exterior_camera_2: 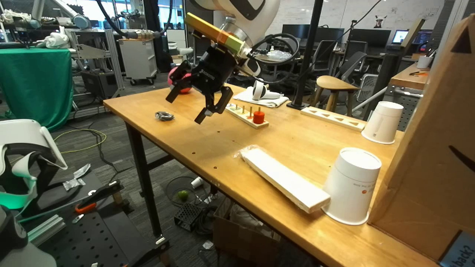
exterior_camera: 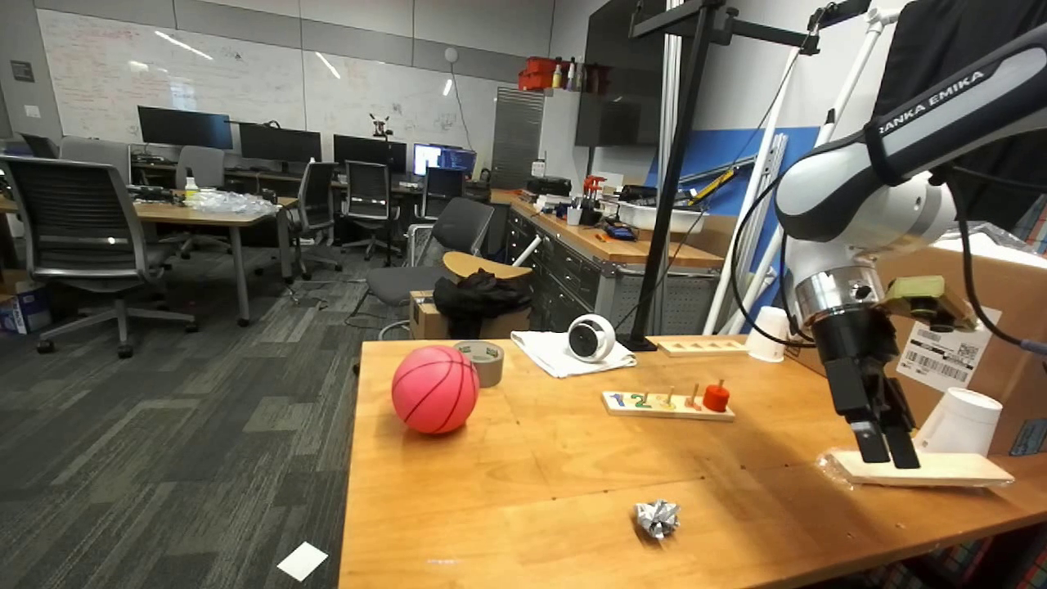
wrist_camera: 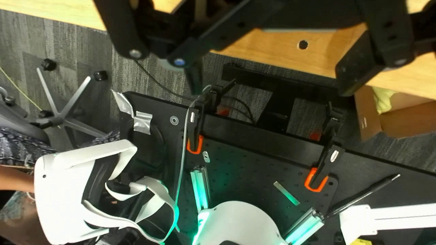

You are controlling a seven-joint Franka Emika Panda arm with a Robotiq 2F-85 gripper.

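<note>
Over the table's front side, my gripper [exterior_camera_2: 187, 106] hangs tilted in the air with its two fingers spread and nothing between them. In exterior view 1 the gripper [exterior_camera: 890, 458] overlaps the pale wooden board [exterior_camera: 927, 471], but exterior view 2 shows it well apart from that board [exterior_camera_2: 285, 178]. A crumpled silver ball [exterior_camera: 657, 519] lies near the front edge. The number peg board [exterior_camera: 667, 406] carries a red piece [exterior_camera: 716, 397] on its end peg. Toward the far left rests a pink ball [exterior_camera: 434, 389]. Floor and a black bench [wrist_camera: 253, 163] show below the gripper in the wrist view.
A grey tape roll [exterior_camera: 481, 363] and a white camera-like device [exterior_camera: 590, 339] on a cloth [exterior_camera: 550, 352] sit at the back. Two upturned white cups [exterior_camera_2: 353, 187] [exterior_camera_2: 383, 122] and a tall cardboard box [exterior_camera_2: 427, 147] bound one end. The table's middle is clear.
</note>
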